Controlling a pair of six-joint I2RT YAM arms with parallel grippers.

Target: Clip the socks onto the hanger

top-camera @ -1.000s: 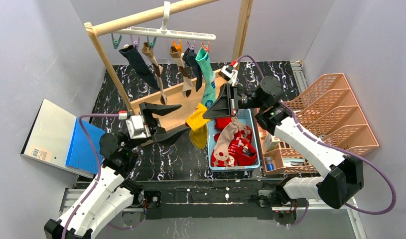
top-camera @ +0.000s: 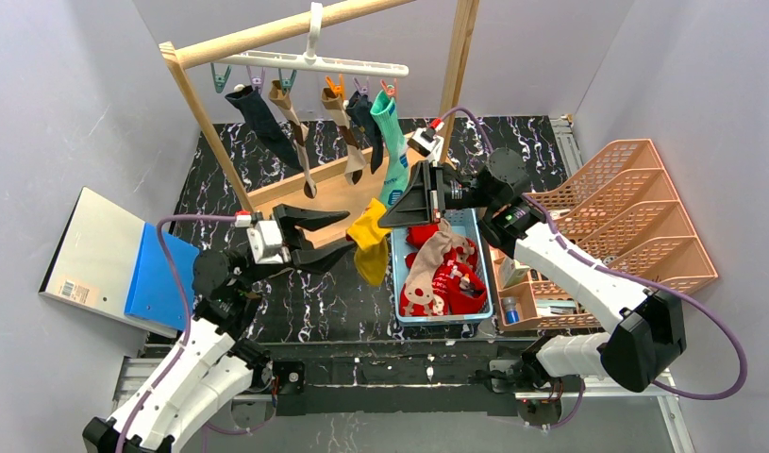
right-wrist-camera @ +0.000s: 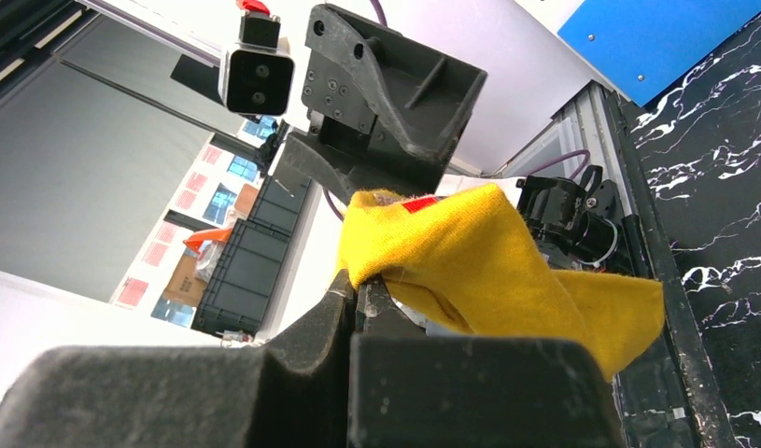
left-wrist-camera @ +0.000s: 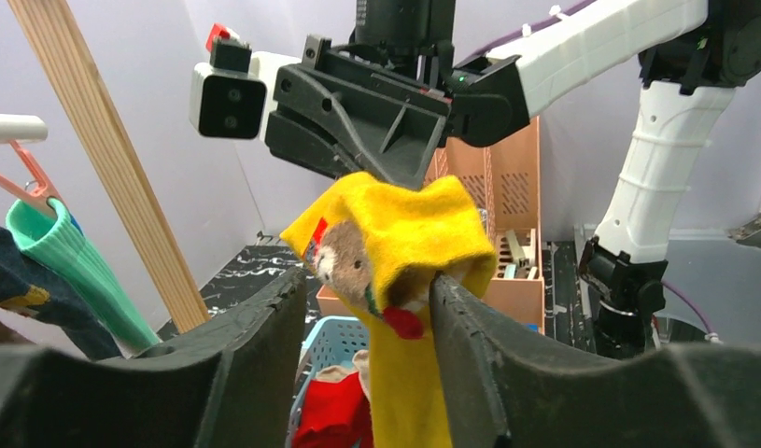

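Observation:
A yellow sock [top-camera: 369,245] with a small bear face hangs between the grippers, its cuff folded open toward the left wrist camera. My right gripper is shut on it. My left gripper is part open, its fingertips on either side of the sock's cuff opening. Other socks hang clipped from the white hanger [top-camera: 267,58]: dark, tan and a teal one [top-camera: 390,142] at the right end. Pegs with no sock, such as the teal clip [top-camera: 220,78], sit at the left end.
A blue basket [top-camera: 442,322] of red and beige socks stands below the right gripper. An orange organizer [top-camera: 644,189] is at the right, a white and blue board [top-camera: 107,255] at the left. The wooden frame [top-camera: 460,38] rises behind.
My right gripper and the yellow sock have shifted slightly leftward. The upper finger of my left gripper has moved a little, toward the sock.

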